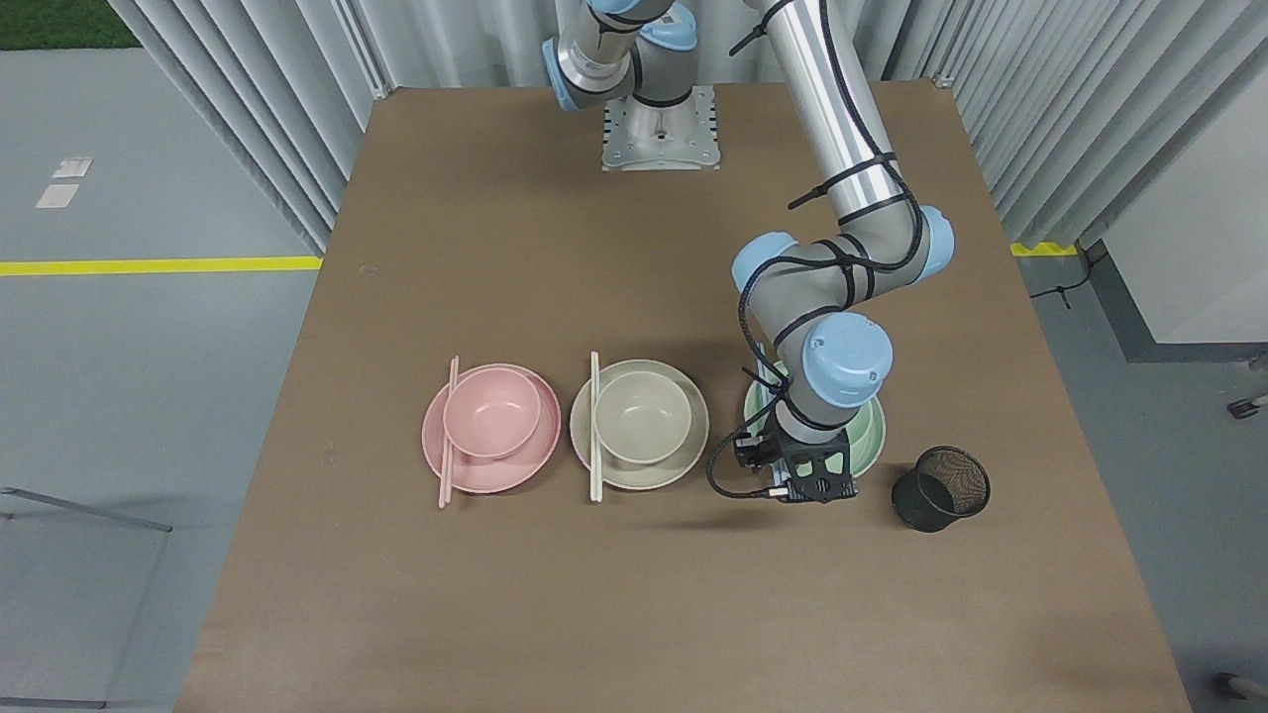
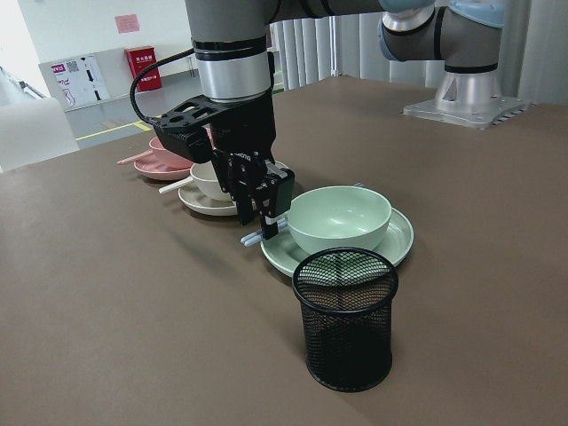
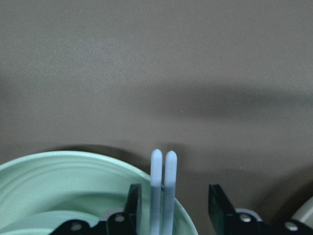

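Note:
My gripper stands open low over the green plate, its fingers either side of a pair of light blue chopsticks that rest on the plate's rim. In the left view the gripper is beside the green bowl, which sits on that plate. In the front view the arm hides most of this setting.
A black mesh pen holder stands to the right. A cream bowl and a pink bowl, each on a plate with chopsticks, lie to the left. The table's front is clear.

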